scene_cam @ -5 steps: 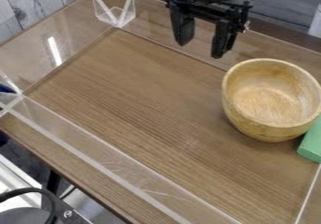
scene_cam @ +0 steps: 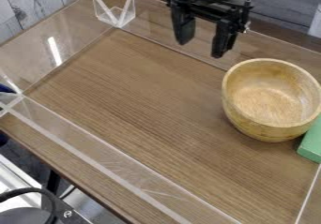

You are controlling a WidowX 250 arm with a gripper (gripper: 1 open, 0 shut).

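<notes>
My black gripper (scene_cam: 204,37) hangs at the top centre of the camera view, its two dark fingers apart and pointing down, with nothing seen between them. It is above and behind a wide tan bowl (scene_cam: 268,106) that stands on the right of the wooden tray floor. A green object (scene_cam: 311,144) is partly visible at the right edge, beside the bowl.
Clear plastic walls (scene_cam: 75,143) border the wooden area, with a small clear corner piece (scene_cam: 115,9) at the upper left. The middle and left of the floor are bare. Dark cable and hardware lie at the lower left.
My gripper has stayed still and its fingers look the same in angle. The bowl and the green object have not moved.
</notes>
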